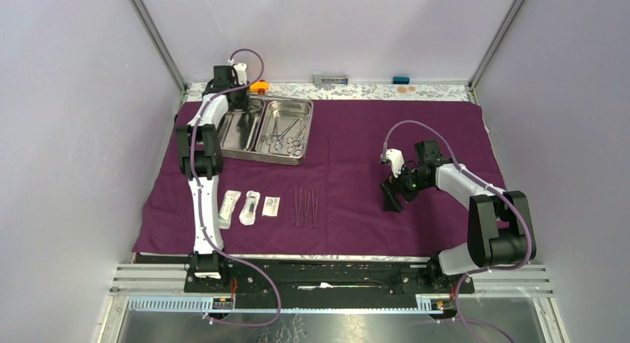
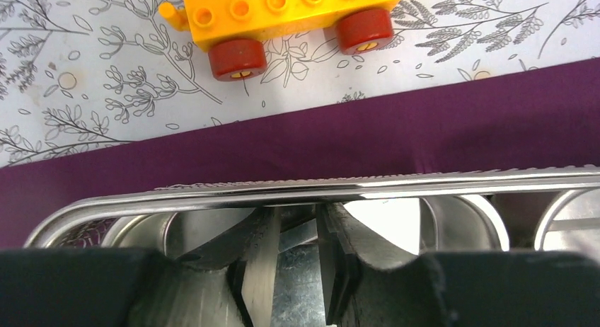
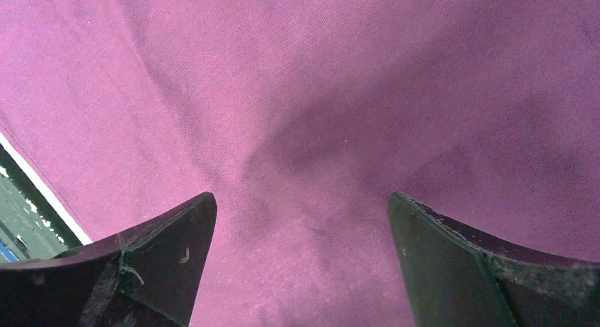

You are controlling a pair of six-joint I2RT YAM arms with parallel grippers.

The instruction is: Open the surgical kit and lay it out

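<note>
My left gripper [image 1: 242,105] reaches into the back of the left compartment of the metal tray [image 1: 260,159]. In the left wrist view the left gripper is part open, its fingers dipping below the tray's rim [image 2: 396,189]. A narrow metal strip [image 2: 300,235] shows in the gap; whether either finger touches it cannot be told. Several ring-handled instruments [image 1: 280,141] lie in the right compartment. Two long sealed packs [image 1: 249,208], a small square packet [image 1: 271,206] and three thin tools [image 1: 306,208] are set out in front. My right gripper stands open and empty over cloth.
A yellow toy vehicle [image 2: 290,8] with red wheels sits just behind the tray. A grey box [image 1: 330,80] and a blue block [image 1: 401,80] stand on the back strip. Bare purple cloth [image 1: 356,157] fills the middle and right.
</note>
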